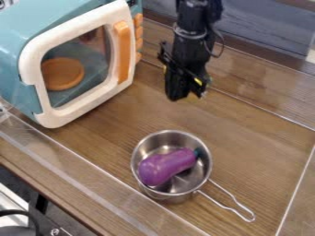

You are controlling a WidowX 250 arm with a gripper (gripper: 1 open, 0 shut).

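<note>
The black robot gripper (185, 85) hangs over the back middle of the wooden counter, right of the toy microwave, its fingers pointing down and looking closed. A small yellow bit shows behind it, mostly hidden. A steel pot (154, 190) with a long handle sits at the front, a purple eggplant (168, 165) lying in it.
A light-blue toy microwave (35, 18) with a white-framed door and an orange plate inside stands at the back left. The counter (246, 129) is clear at the right and between gripper and pot. A wall runs along the back.
</note>
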